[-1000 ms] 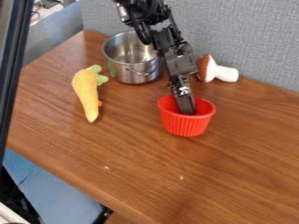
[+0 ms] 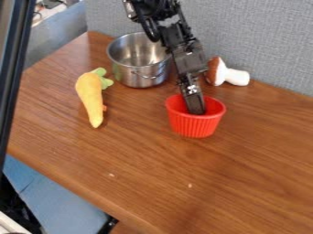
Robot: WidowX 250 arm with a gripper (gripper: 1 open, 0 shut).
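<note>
A red ridged silicone cup (image 2: 195, 122) stands on the wooden table. My black arm reaches down from the top, and my gripper (image 2: 195, 104) is lowered into the cup, its tips partly hidden by the rim. It looks narrowed, but I cannot see what, if anything, is between the fingers.
A steel pot (image 2: 137, 66) stands behind on the left. A yellow toy carrot (image 2: 91, 98) lies at the left. A mushroom toy (image 2: 235, 77) lies by the grey back wall. The table (image 2: 221, 187) is clear in front and to the right, with its edge at the lower left.
The cup and my gripper have shifted very slightly upward in the view; the other objects are unchanged.
</note>
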